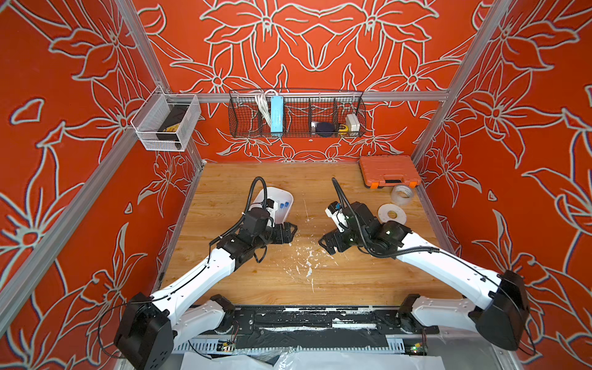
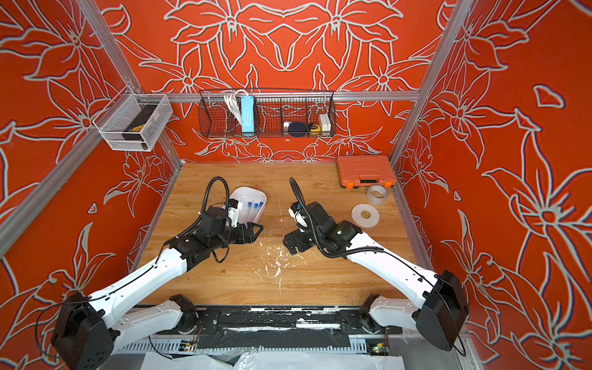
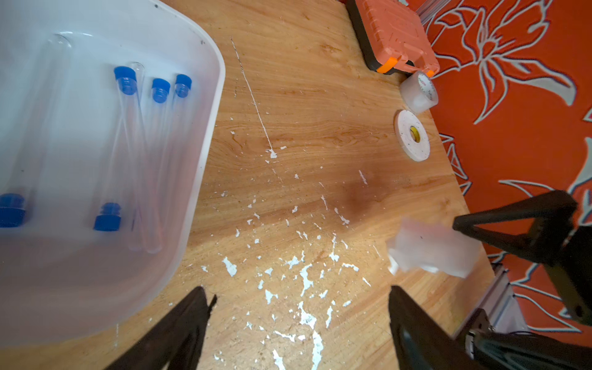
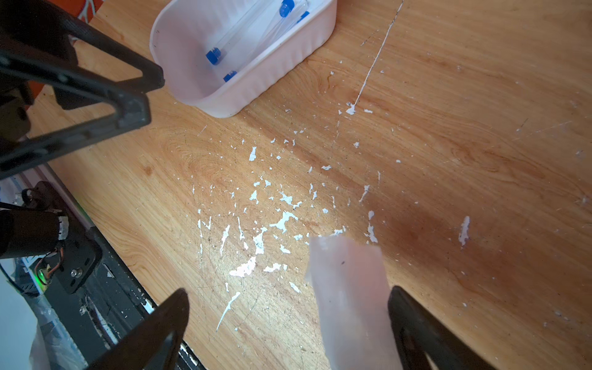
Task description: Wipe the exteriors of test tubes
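A white tray (image 3: 209,123) holds several clear test tubes (image 3: 135,160) with blue caps, seen in the left wrist view. My left gripper (image 1: 285,233) hangs open just in front of and right of the tray, with bare table under its fingers. My right gripper (image 1: 328,243) is open over the middle of the table, facing left. A pale, translucent piece of cloth or paper (image 4: 345,283) shows between or below its fingers in the right wrist view; whether it touches them I cannot tell.
An orange case (image 1: 388,169), a clear tape roll (image 1: 402,190) and a white ring roll (image 1: 392,219) sit at the right. Wire baskets hang on the walls. The tabletop (image 1: 320,283) is scuffed and mostly clear around the middle.
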